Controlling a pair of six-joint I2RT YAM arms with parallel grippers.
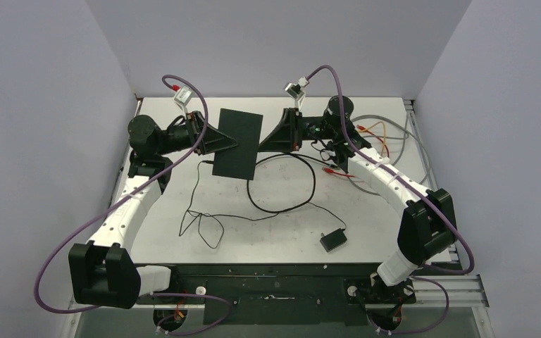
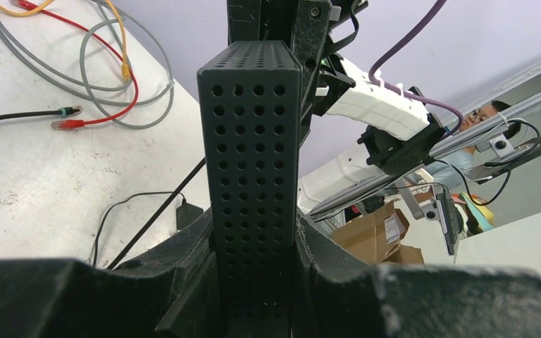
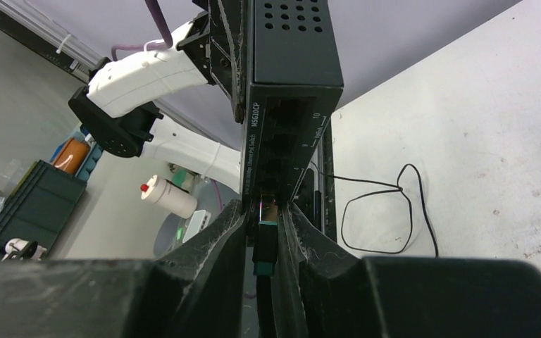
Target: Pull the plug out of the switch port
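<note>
The black network switch (image 1: 237,144) is held up above the table, with my left gripper (image 1: 232,143) shut on its left edge. Its perforated side fills the middle of the left wrist view. At the switch's right edge my right gripper (image 1: 261,148) is shut on the plug (image 3: 268,213) of a black cable. In the right wrist view the plug's clear, gold-tinted tip shows between the fingers, at the lower part of the port face (image 3: 280,144), with teal bands behind it. Whether the very end of the tip still sits inside a port, I cannot tell. Empty ports show above it.
The black cable (image 1: 314,184) loops on the white table. A thin cord runs to a power adapter (image 1: 333,240) at the front. Grey cables (image 1: 423,151) and a red plug (image 1: 329,170) lie at the right. The front middle is mostly clear.
</note>
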